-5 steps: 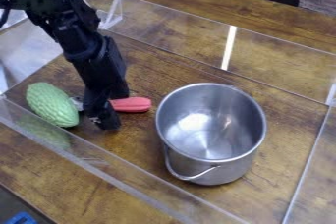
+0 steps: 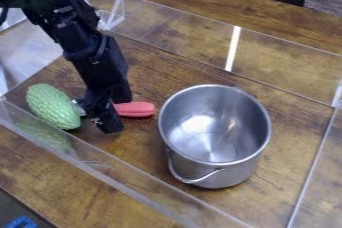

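Observation:
My black gripper (image 2: 102, 114) is low over the wooden table, open, its fingers down around a red handle-like object (image 2: 132, 109) that lies flat; part of that object is hidden behind the fingers. Just left of the gripper lies a green, bumpy vegetable-like object (image 2: 54, 106). To the right stands a steel pot (image 2: 214, 122) with a wire handle hanging at its front.
Clear plastic walls border the work area at back, front, left and right. The bare table (image 2: 187, 67) is free behind the pot and between the arm and the back wall.

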